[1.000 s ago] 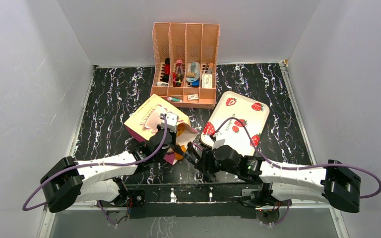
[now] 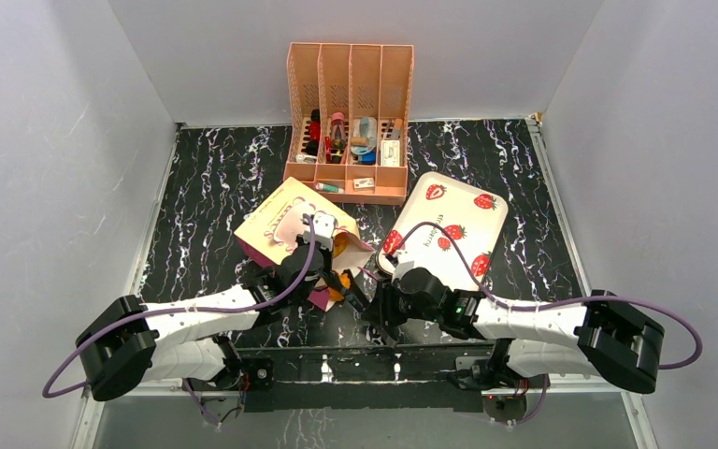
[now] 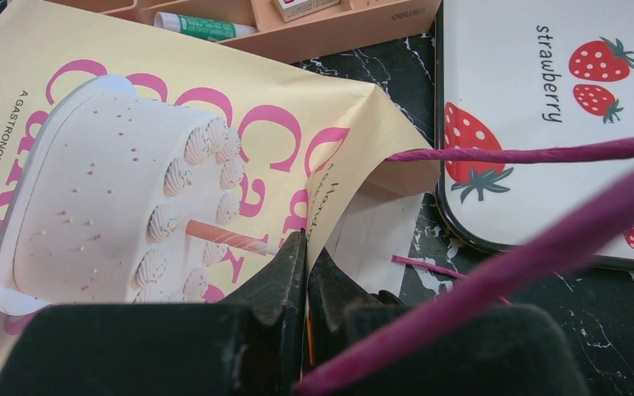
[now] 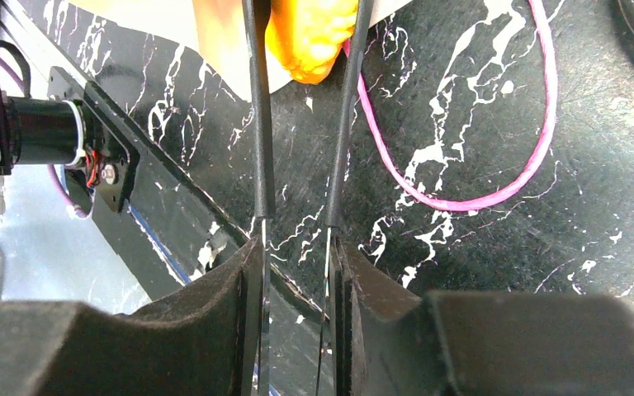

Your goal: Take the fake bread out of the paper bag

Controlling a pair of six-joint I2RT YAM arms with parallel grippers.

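Observation:
The cream paper bag [image 2: 280, 217] with a cake print lies at centre-left; in the left wrist view its top [image 3: 66, 181] fills much of the frame. My left gripper is shut on the bag's edge near the opening. At the mouth, the orange fake bread [image 4: 309, 33] sits between the long arms of the black tongs that my right gripper is shut on, as seen in the right wrist view; the rest of the bread is out of frame or hidden.
A white strawberry tray [image 2: 453, 201] lies to the right of the bag. A peach organizer [image 2: 383, 75] with small items stands behind. A pink handle cord [image 4: 495, 198] loops on the dark marble table. Free table shows at far left.
The right arm has shifted slightly left in the top view. The left arm and bag look still.

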